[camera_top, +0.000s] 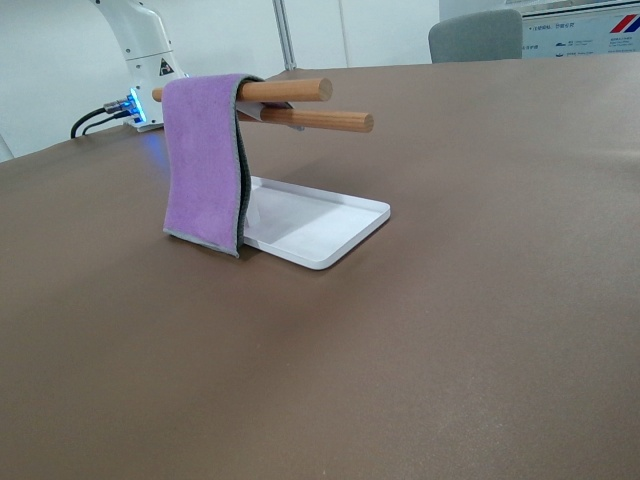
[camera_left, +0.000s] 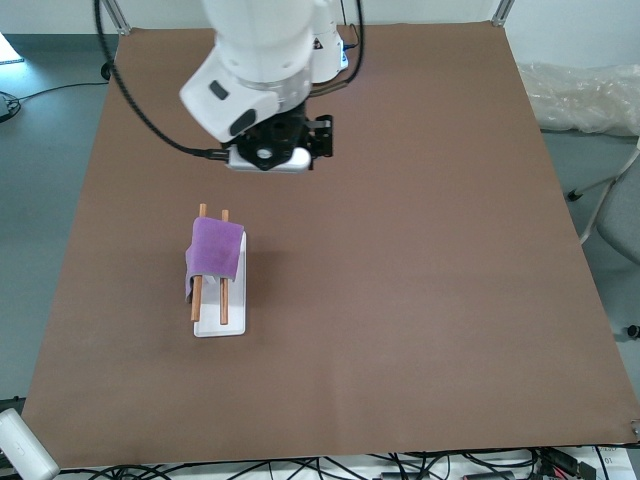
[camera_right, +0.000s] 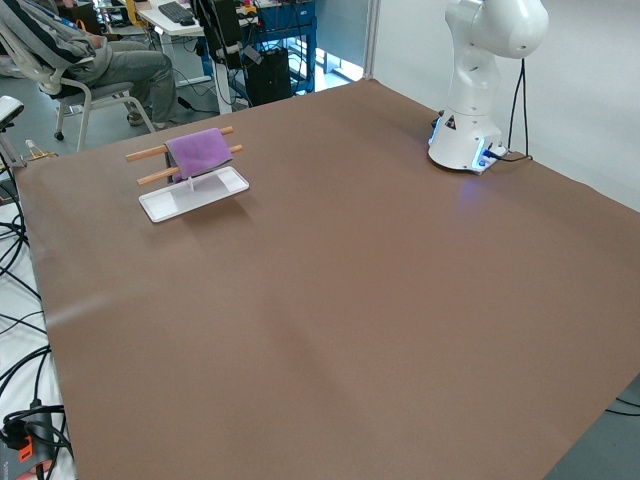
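Note:
A purple cloth (camera_left: 214, 246) hangs over two wooden bars (camera_left: 225, 305) standing on a white tray (camera_left: 236, 330). In the top view the cloth (camera_top: 200, 160) drapes down the near side to about table height, the tray (camera_top: 330, 225) beside it. The right view also shows the cloth (camera_right: 200, 151) on the bars. My gripper (camera_left: 318, 140) is above the table, up and to the right of the rack in the left view, apart from it; whether it is open or shut cannot be told.
The brown table (camera_left: 400, 280) is mostly clear. Cables (camera_right: 22, 350) run along one edge. A chair (camera_left: 622, 215) and plastic wrapping lie off the table; a seated person (camera_right: 140, 80) is beyond it in the right view.

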